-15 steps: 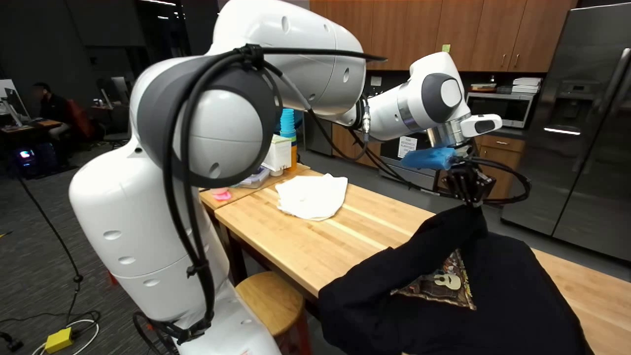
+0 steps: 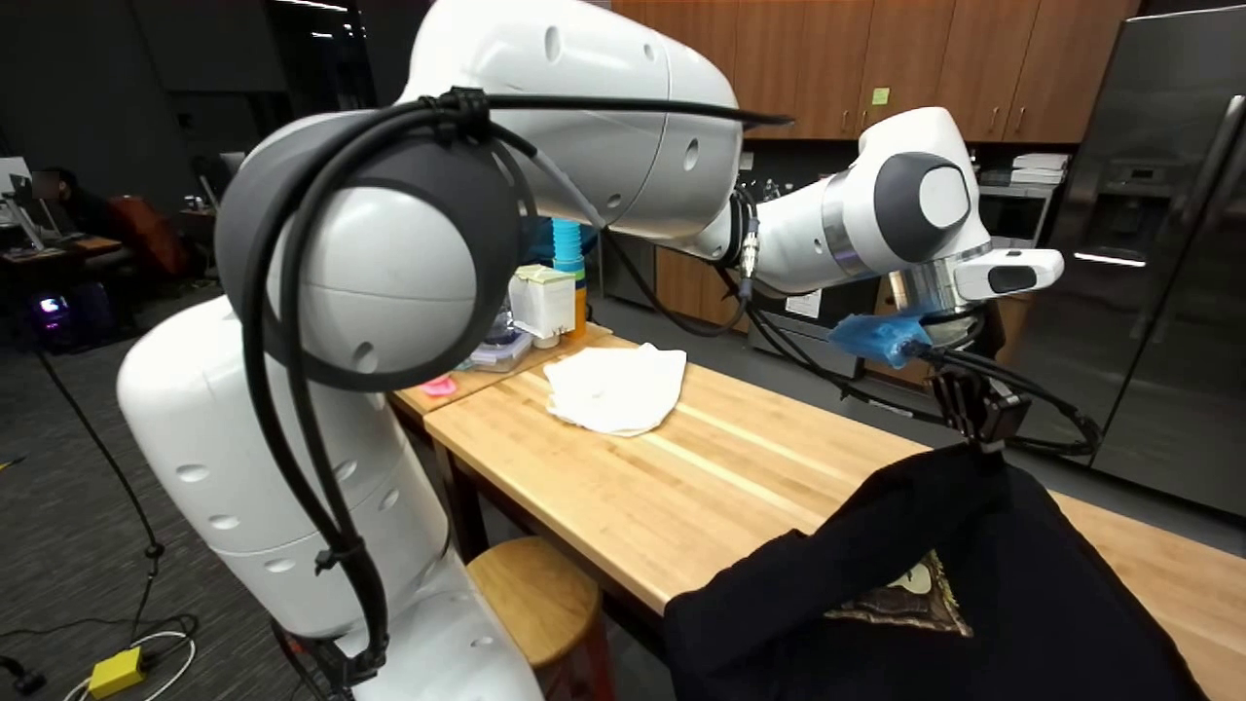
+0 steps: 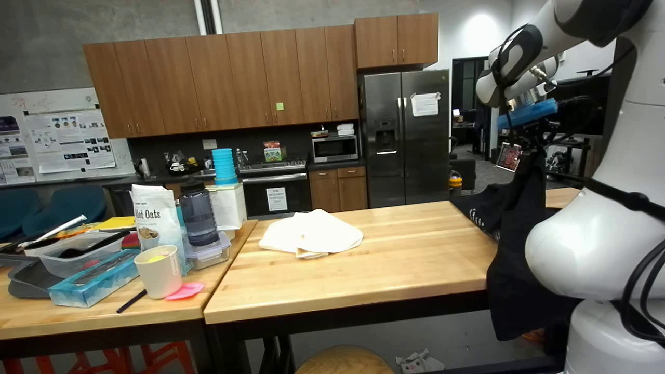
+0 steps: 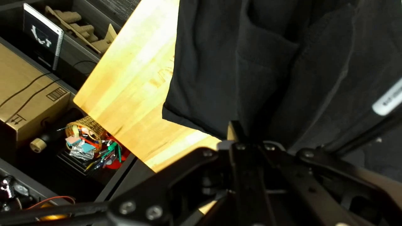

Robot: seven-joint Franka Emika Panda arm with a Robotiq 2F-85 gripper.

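A black garment (image 2: 1051, 584) with a printed picture (image 2: 919, 580) is draped over the right part of the wooden table. My gripper (image 2: 990, 434) is shut on a pinch of its cloth, which rises to the fingertips in a peak. In exterior view 2 the black garment (image 3: 530, 268) hangs down over the table's front edge. Dark cloth, the garment (image 4: 214, 67), fills much of the wrist view below my gripper; the exact pinch is hard to make out there.
A folded white cloth (image 2: 619, 387) lies on the far part of the wooden table (image 3: 399, 262), with bare wood around it. Beyond stands a second table with a cup (image 3: 158, 272), a tissue box (image 3: 96, 278) and an oats bag (image 3: 156, 218). A stool (image 2: 537, 596) is close to the front edge.
My gripper has moved right and slightly lower in exterior view 1, pulling the garment's peak along. The cloth has shifted right, and its fold now covers more of the guitar picture.
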